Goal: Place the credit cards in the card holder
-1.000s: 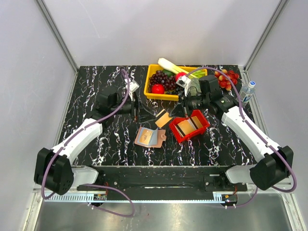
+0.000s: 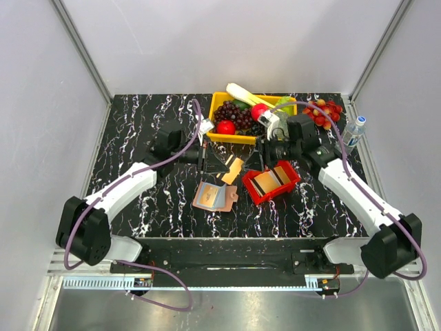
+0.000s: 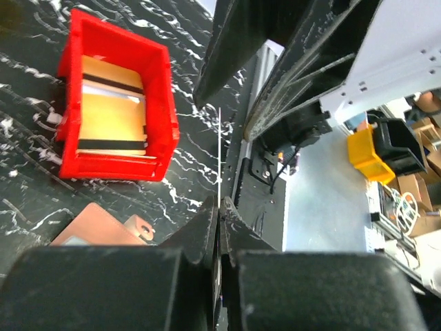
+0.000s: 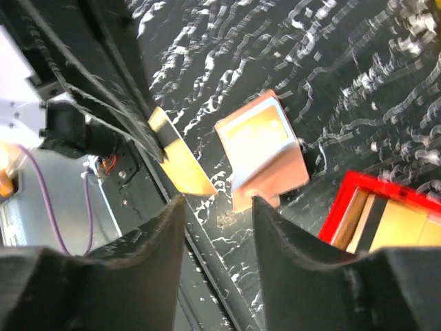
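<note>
A yellow card with a dark stripe hangs above the counter between the two arms. My left gripper is shut on it; the left wrist view shows the card edge-on, as a thin line above the fingertips. In the right wrist view the card's face is visible at the left fingers. Facing it, my right gripper is parted, with nothing between its fingers. Below lies the pinkish card holder, with a yellow and pale blue card on or in it.
A red box with more cards stands right of the holder. Behind the arms is a yellow crate of fruit and vegetables. A water bottle stands at the right edge. The counter's front left is clear.
My left gripper has come rightward to the card and shut on it. The right fingers have come off the card, which has turned steeper. Holder and red box have not moved.
</note>
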